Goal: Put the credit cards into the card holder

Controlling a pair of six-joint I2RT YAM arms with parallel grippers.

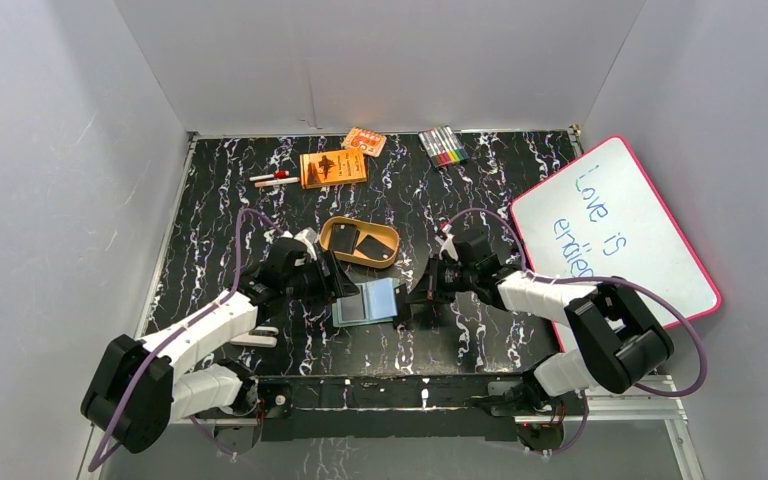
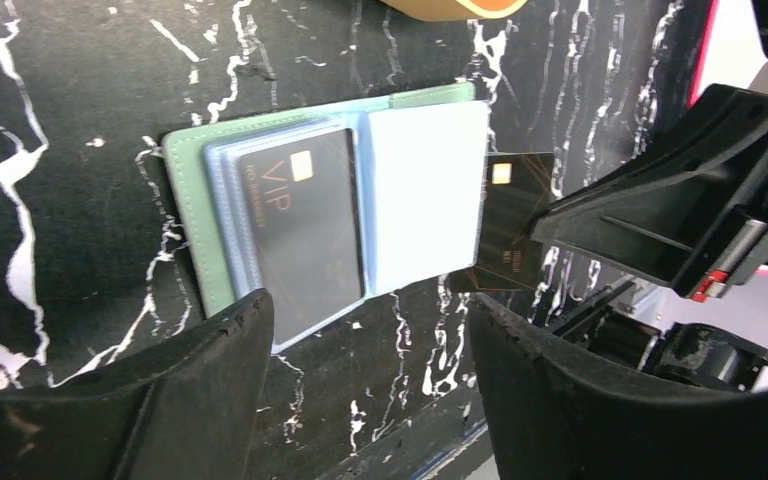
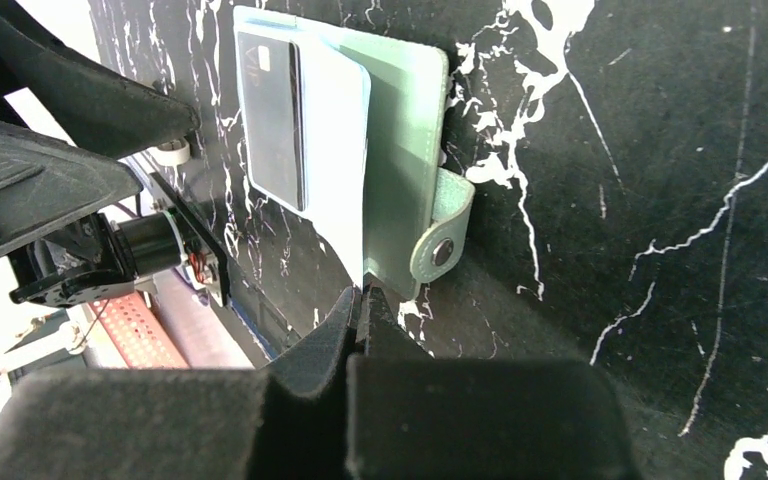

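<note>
A pale green card holder [image 2: 192, 215] lies open on the table, a grey VIP card [image 2: 305, 225] in its left clear sleeve. From the right side of the pale blue-white sleeve [image 2: 425, 190] a black card [image 2: 515, 220] sticks out. My right gripper [image 1: 413, 294] is shut at this card's outer edge; the right wrist view shows the card only edge-on, between or against the fingertips. Above the holder's left half, my left gripper holds its fingers apart with nothing between them. How far the black card reaches into the sleeve is hidden.
A yellow tray [image 1: 393, 236] with dark cards stands just behind the holder. Farther back are an orange book [image 1: 334, 168], markers [image 1: 442, 147] and pens [image 1: 277, 182]. A whiteboard [image 1: 620, 240] leans at the right. The table between tray and book is clear.
</note>
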